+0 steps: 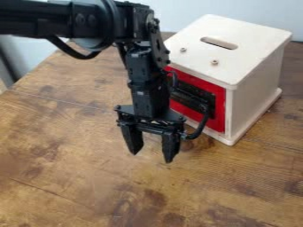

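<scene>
My black gripper (151, 147) hangs pointing down over the wooden table, left of and in front of a pale wooden box (249, 80). Its two fingers stand apart with nothing visible between them. The box has a slot and two small knobs or screws on its flat top. Its front has a red panel (215, 124), partly hidden behind my arm and a cable.
The brown wooden table (83, 186) is bare to the left and in the foreground. A pale wall stands behind the table's back edge.
</scene>
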